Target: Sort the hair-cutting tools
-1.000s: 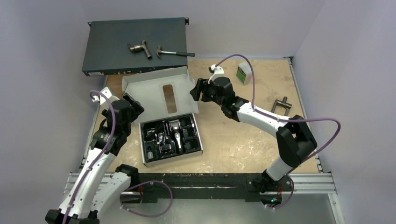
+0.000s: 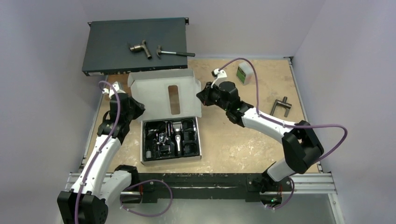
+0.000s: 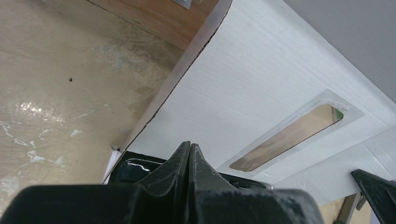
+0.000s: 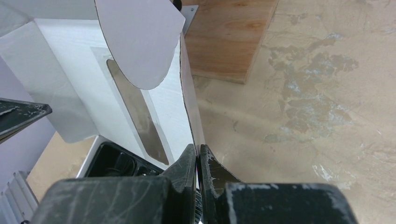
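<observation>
The shallow white box of hair cutting tools (image 2: pixel 178 142) lies on the table, its white lid (image 2: pixel 154 95) raised at the back with a slot cut through it. Clippers and attachments sit in its black tray. At the lid's left side, my left gripper is shut with nothing between its fingers; the lid's left edge runs outside them, to the left in the left wrist view. My right gripper is shut on the lid's thin right side edge, which passes down between its fingertips. The fingers hide part of the tray in both wrist views.
A dark raised shelf (image 2: pixel 112 44) stands behind the lid, with a T-shaped metal fitting (image 2: pixel 141 48) and a hammer (image 2: pixel 175 52) on top. A green-and-white carton (image 2: pixel 244 73) and a metal bracket (image 2: pixel 281 107) are at the right. Bare table lies right of the box.
Both grippers have gone from open to shut. My left gripper missed the lid's left edge; its fingers came together beside it. The box and lid have shifted right at the back and turned slightly clockwise, and the right gripper has moved a little right.
</observation>
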